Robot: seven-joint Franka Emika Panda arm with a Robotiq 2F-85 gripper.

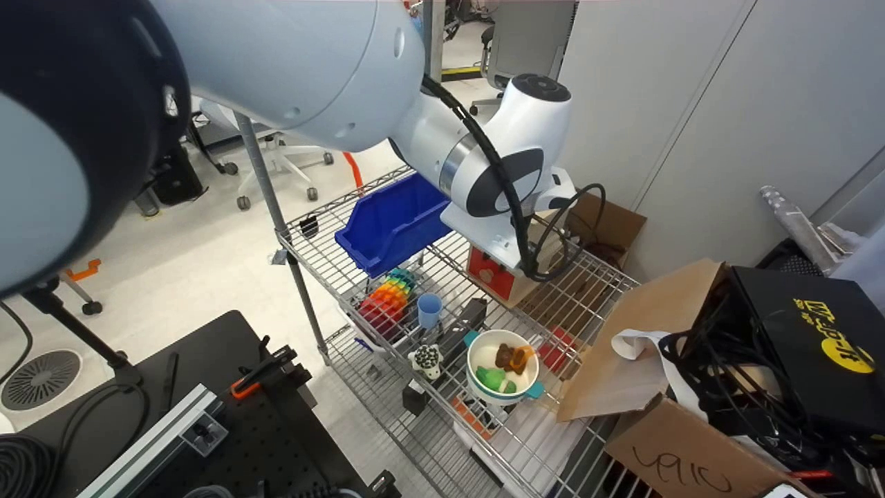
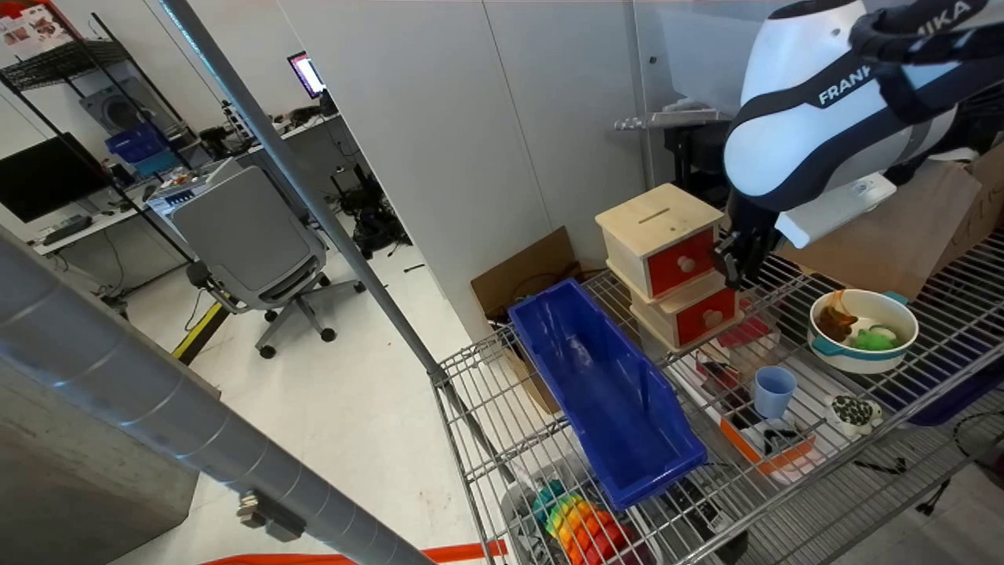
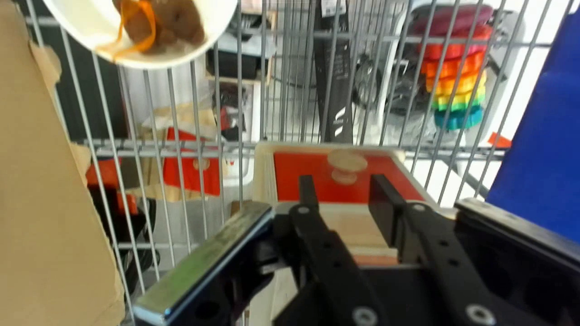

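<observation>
A light wooden box with two red drawer fronts (image 2: 706, 318) and round knobs stands on the wire shelf. In exterior view 2, my gripper (image 2: 736, 262) hangs close to its front, by the upper drawer; whether they touch is unclear. In the wrist view, the fingers of my gripper are spread part way with nothing visible between them. Beyond the fingertips a red front with a round wooden knob (image 3: 346, 163) shows. In exterior view 1 my hand hides much of the wooden box (image 1: 491, 274).
A blue bin (image 2: 602, 395) lies beside the box. A white bowl (image 1: 489, 353) holding brown and green toys, a blue cup (image 1: 429, 310) and a spotted toy (image 1: 427, 358) are on the shelf's other side. An open cardboard box (image 1: 630, 332) stands alongside.
</observation>
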